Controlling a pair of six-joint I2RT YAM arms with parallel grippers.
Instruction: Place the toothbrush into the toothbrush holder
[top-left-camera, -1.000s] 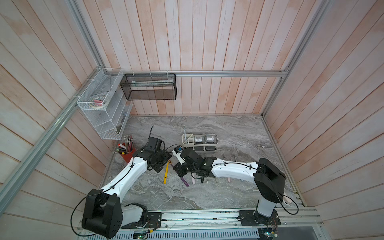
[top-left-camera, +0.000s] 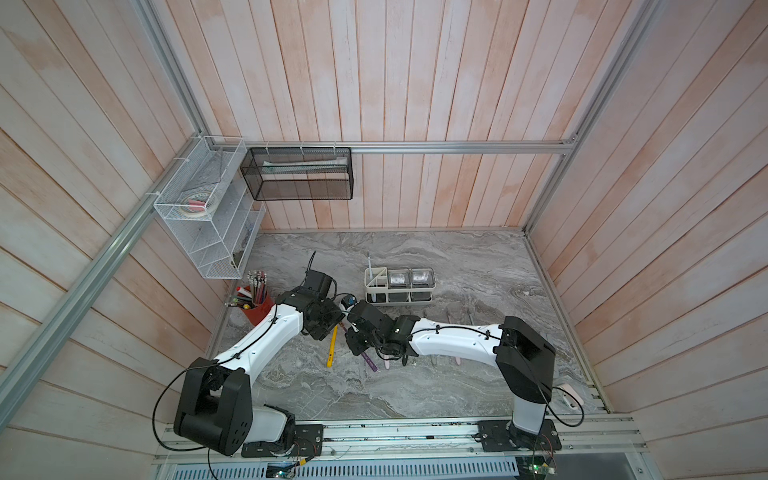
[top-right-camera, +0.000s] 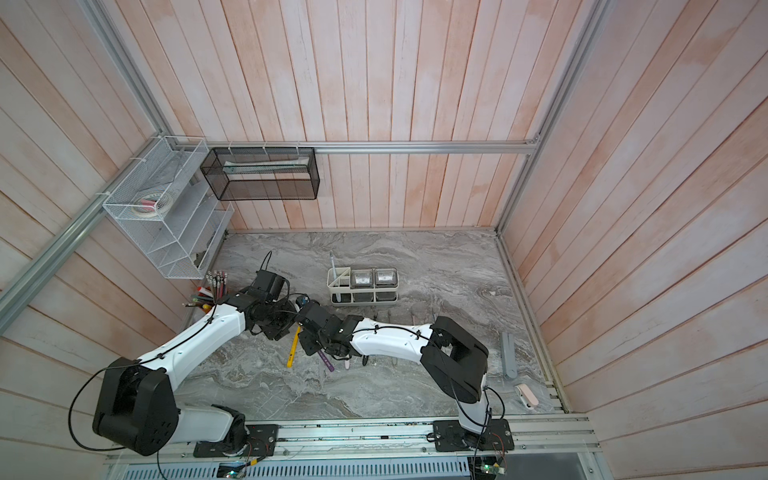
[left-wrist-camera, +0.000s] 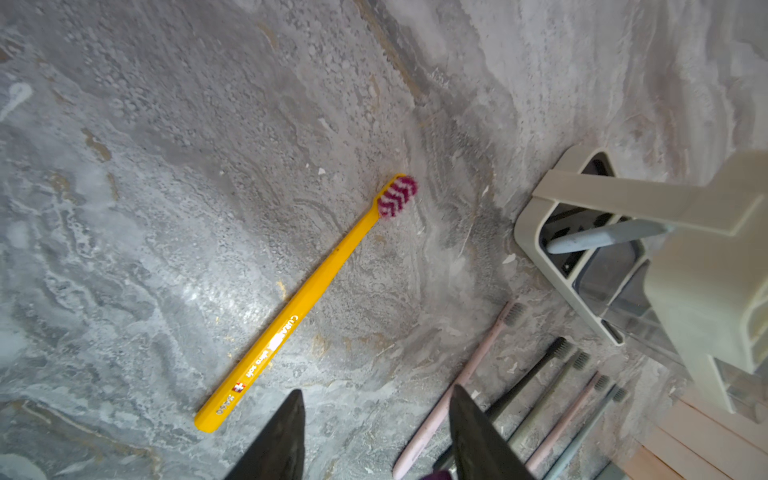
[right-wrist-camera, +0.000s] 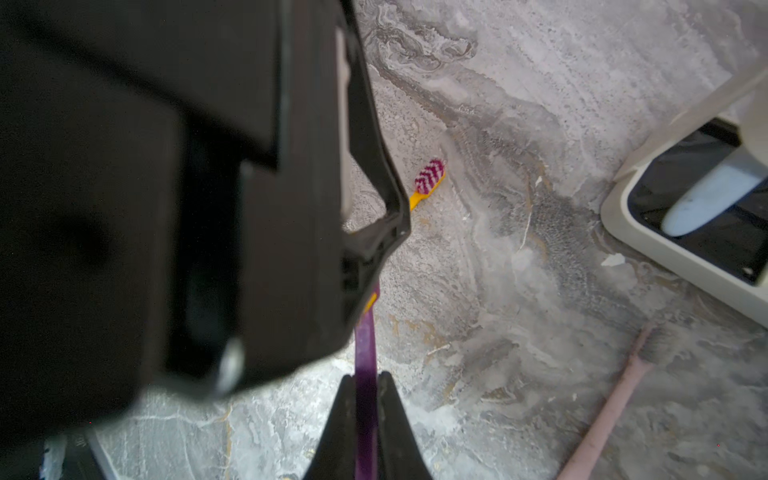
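My right gripper is shut on a purple toothbrush (right-wrist-camera: 365, 344), whose shaft runs between its fingers. In the top left view its handle (top-left-camera: 369, 362) shows below the right hand. Close beside it is my left gripper, its fingers (left-wrist-camera: 276, 444) apart; a bit of purple shows low by one finger. A yellow toothbrush (left-wrist-camera: 300, 304) with purple-and-white bristles lies on the counter below. The cream toothbrush holder (top-left-camera: 400, 297) stands behind and to the right of the hands, with a pale blue-grey toothbrush (top-left-camera: 369, 268) upright in its left part.
Several more toothbrushes, including a pink one (left-wrist-camera: 456, 388) and a black one (left-wrist-camera: 524, 380), lie in a row in front of the holder. A red cup (top-left-camera: 257, 312) full of brushes stands left of the left arm. Counter (top-left-camera: 480, 264) right of the holder is clear but for a grey item and a small pink one near the right wall, towards the front.
My right hand has shifted slightly left, closing the gap to the left hand. My left hand has moved slightly right and away from the front edge. The yellow toothbrush has not moved.
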